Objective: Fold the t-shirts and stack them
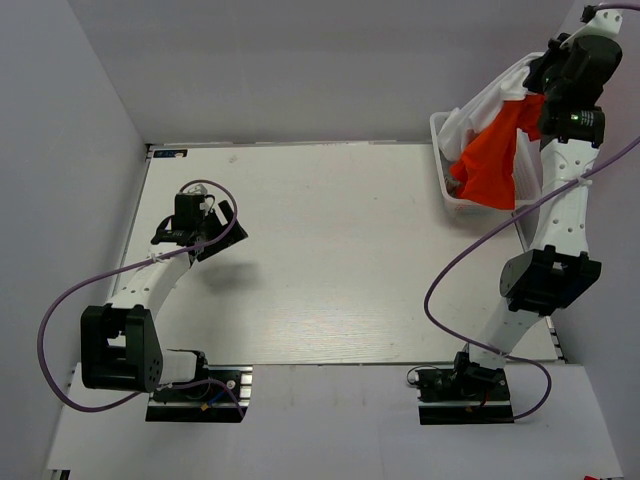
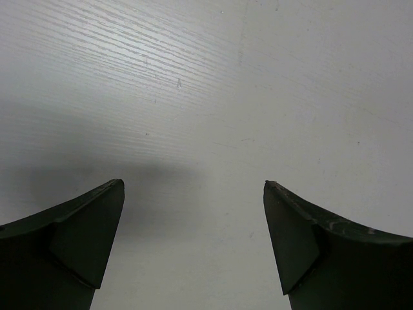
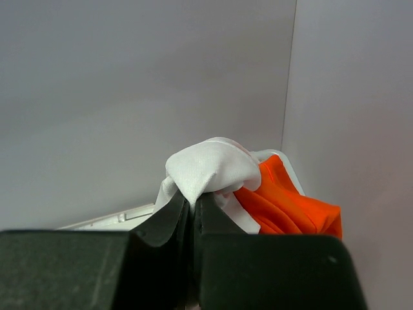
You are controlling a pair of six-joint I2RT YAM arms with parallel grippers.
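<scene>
A white t shirt (image 1: pixel 470 120) and an orange t shirt (image 1: pixel 485 165) hang over a white basket (image 1: pixel 438 160) at the back right of the top view. My right gripper (image 1: pixel 540 65) is raised above them, shut on the white cloth; in the right wrist view its fingertips (image 3: pixel 193 213) pinch a bunch of white shirt (image 3: pixel 210 165), with orange fabric (image 3: pixel 290 206) beside it. Whether the orange one is pinched too, I cannot tell. My left gripper (image 1: pixel 215 223) is open over the left part of the table, with bare surface below it in the left wrist view.
The white table (image 1: pixel 330 250) is clear across its middle. Grey walls stand at the back and both sides, the right arm close to the right one. Purple cables loop beside both arms.
</scene>
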